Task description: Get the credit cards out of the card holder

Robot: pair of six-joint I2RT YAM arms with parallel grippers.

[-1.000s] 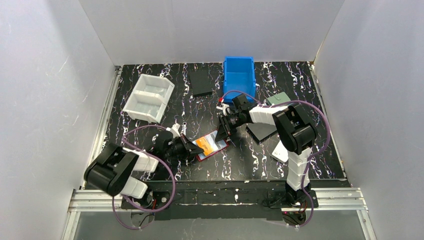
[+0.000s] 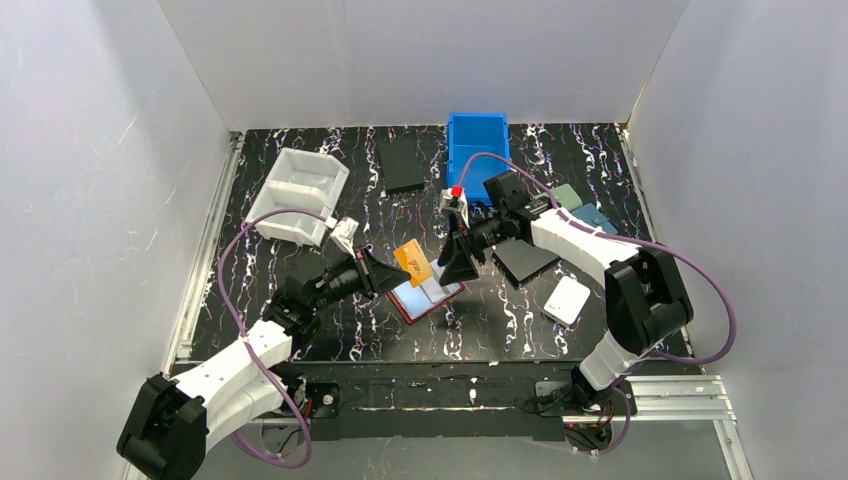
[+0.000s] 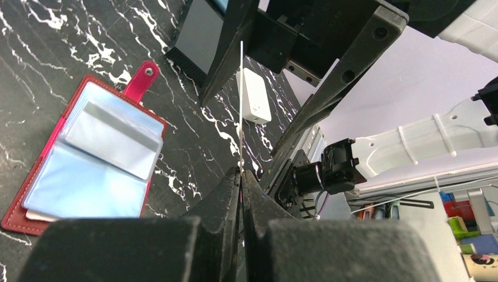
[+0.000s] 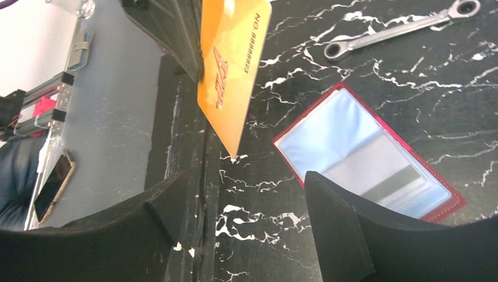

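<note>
An orange card is held upright by my left gripper, shut on its edge, above and beside the open card holder. The holder lies flat, red-rimmed, with clear sleeves. In the left wrist view the card shows edge-on as a thin line. My right gripper stands open near the card, to the right of it, with nothing between its fingers.
A wrench lies beside the holder. A white box and dark pads lie to the right. A white bin and blue bin stand behind.
My left gripper has risen with the orange card, lifting it out of the holder. My right gripper has also lifted away from the holder.
</note>
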